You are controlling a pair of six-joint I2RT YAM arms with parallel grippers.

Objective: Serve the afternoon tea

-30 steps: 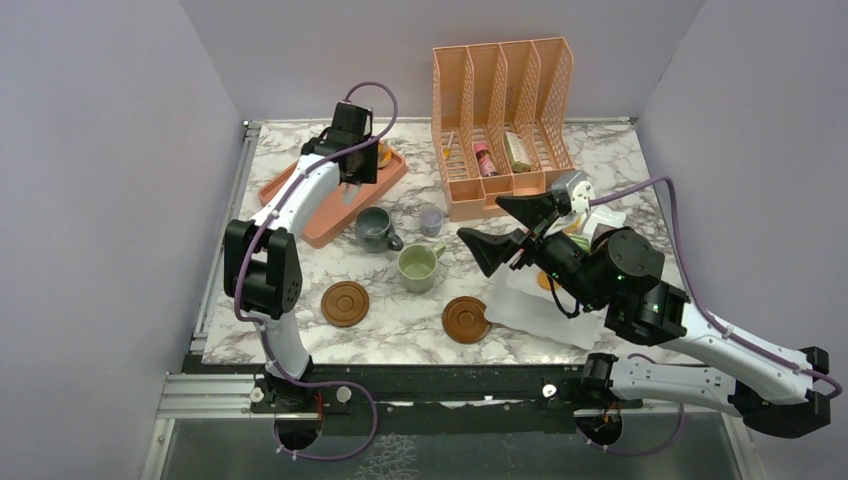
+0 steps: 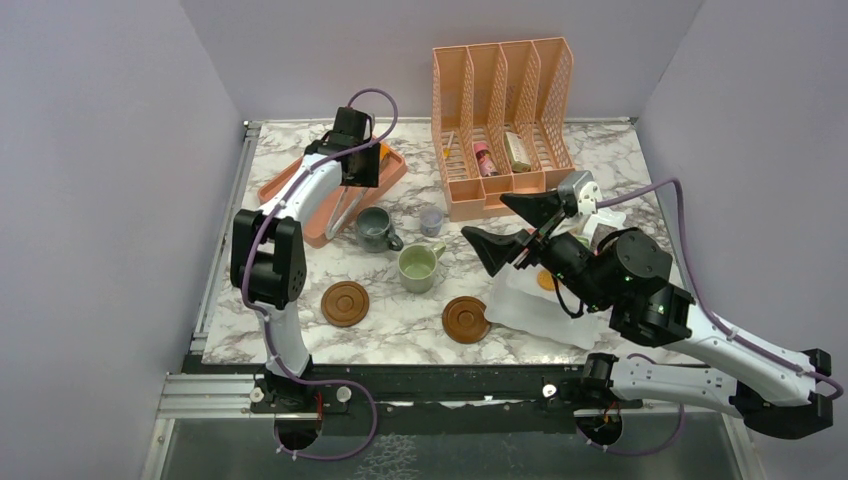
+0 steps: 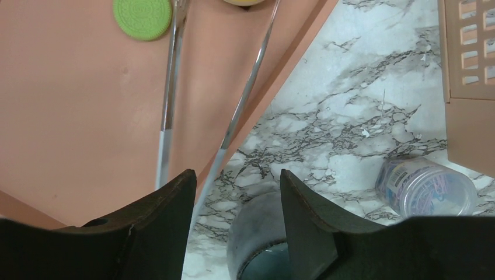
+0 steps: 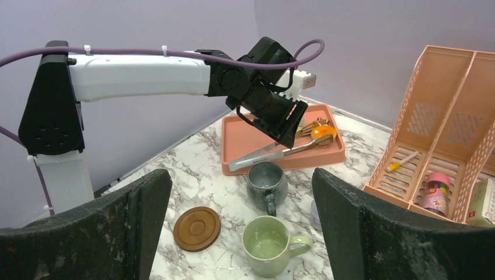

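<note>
My left gripper is open above the pink tray (image 2: 325, 213) at the back left. Metal tongs (image 3: 166, 105) with grey handle ends rest in that tray, their two arms spread apart. One arm passes by the left finger (image 3: 181, 189) and its end lies over the tray's rim. A green cookie (image 3: 143, 17) and an orange item (image 4: 324, 133) are also in the tray. Dark grey mug (image 2: 375, 229) and light green mug (image 2: 419, 266) stand upright in front of it. Over the right half of the table hangs my right gripper (image 2: 508, 228), open and empty.
Two brown coasters (image 2: 345, 303) (image 2: 466, 319) lie near the front. A peach divided rack (image 2: 500, 120) at the back holds a pink can (image 2: 485, 158) and a box (image 2: 517, 152). A small clear jar (image 2: 431, 220) stands beside the rack. White paper (image 2: 540, 315) lies under the right arm.
The left gripper has opened and the tongs' arms have sprung apart, now showing below it. The left arm has sunk slightly; the right arm has shifted a little to the right.
</note>
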